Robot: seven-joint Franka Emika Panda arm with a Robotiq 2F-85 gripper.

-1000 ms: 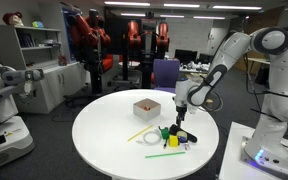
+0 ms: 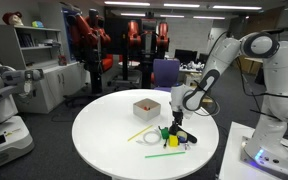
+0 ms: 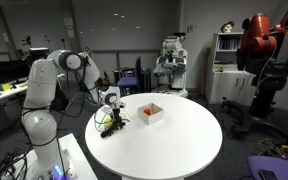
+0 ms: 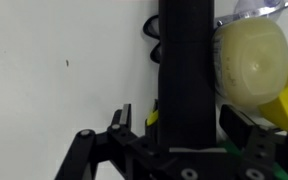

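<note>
A long black object [image 4: 186,70] runs upright through the middle of the wrist view. My gripper stands open over it, its dark fingers [image 4: 122,122] apart on either side. Whether they touch it cannot be told. In exterior view 1, the gripper [image 2: 179,122] is low over the cluster of items near the table's right edge. Part of a black item [image 2: 189,140] shows there.
Right beside the black object are a cream rounded item [image 4: 252,60] and a yellow item [image 4: 287,100]. A yellow block [image 2: 171,142], a white ring [image 2: 151,137] and a green stick [image 2: 164,155] lie nearby. A box [image 2: 147,108] stands farther back. The table's left side is clear.
The arm has shifted slightly to the left in exterior view 1, and the gripper stays low over the cluster. The table items look unmoved.
</note>
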